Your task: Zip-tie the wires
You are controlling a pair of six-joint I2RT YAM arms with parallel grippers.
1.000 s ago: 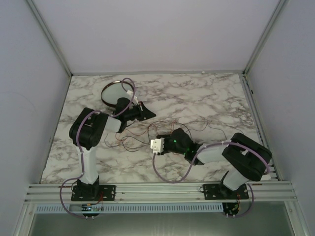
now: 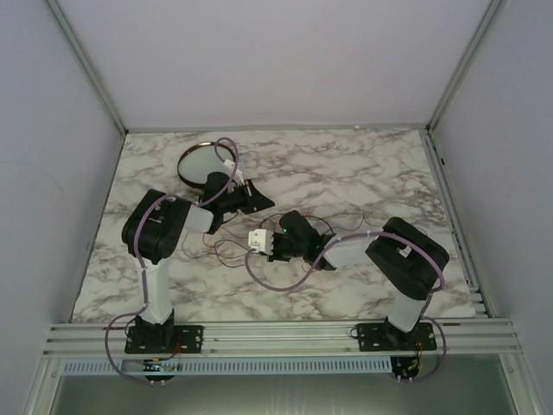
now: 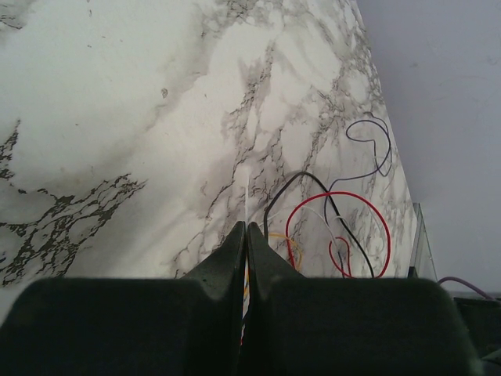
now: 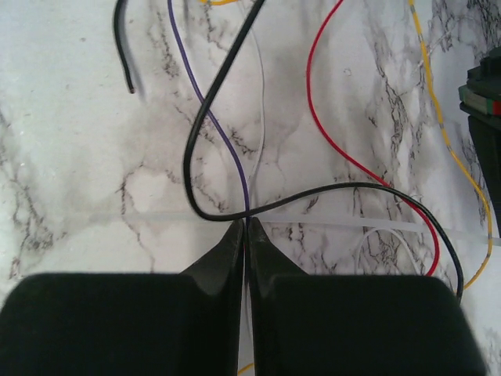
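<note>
Loose wires lie on the marble table: black, red, yellow, purple and white ones. My right gripper is shut low over them, right where the purple and black wires cross; whether a wire is between its fingertips I cannot tell. A translucent strip, perhaps a zip tie, runs beneath the crossing. My left gripper is shut above the table toward the back left, a thin translucent white strip between its fingertips; the wires lie to the right in its wrist view.
A round object with a dark rim stands at the back left behind the left arm. The back centre and back right of the marble table are clear. Walls and frame rails bound the workspace.
The right arm has moved up and slightly leftward in the top view. The left arm has stayed still.
</note>
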